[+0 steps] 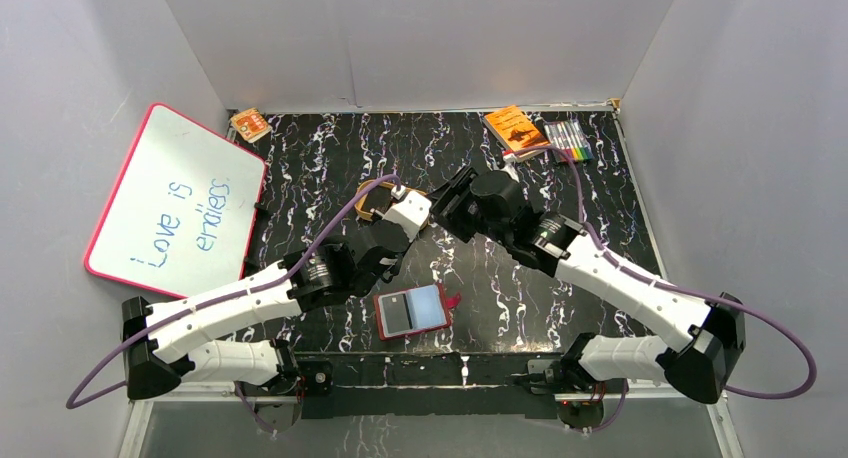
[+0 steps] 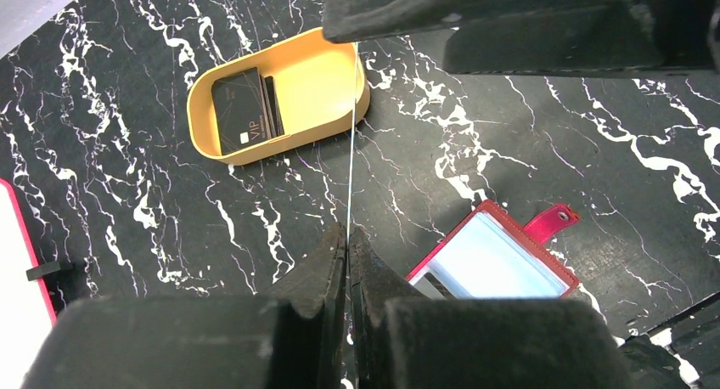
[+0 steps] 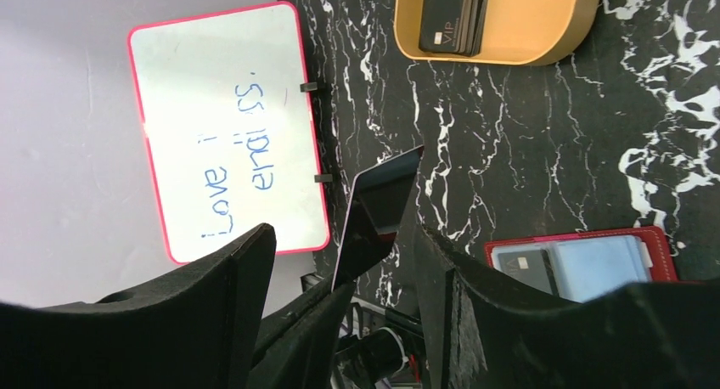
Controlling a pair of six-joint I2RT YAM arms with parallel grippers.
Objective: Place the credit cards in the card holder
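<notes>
In the left wrist view my left gripper is shut on a thin black card [image 2: 352,151], seen edge-on and pointing away from the fingers. The right wrist view shows the face of this card [image 3: 380,202], tilted, between the spread fingers of my right gripper, which is open. More black cards [image 2: 242,113], one marked VIP, lean in the left end of a yellow tray [image 2: 295,139]. The red card holder [image 1: 413,311] lies spread flat near the table's front, with a grey card [image 3: 528,268] in its left side and a pale blue right side.
A whiteboard [image 1: 180,203] stands at the left. An orange book [image 1: 516,131] and coloured pens [image 1: 568,141] lie at the back right, a small orange box [image 1: 251,125] at the back left. Bare marble table surrounds the holder's right side.
</notes>
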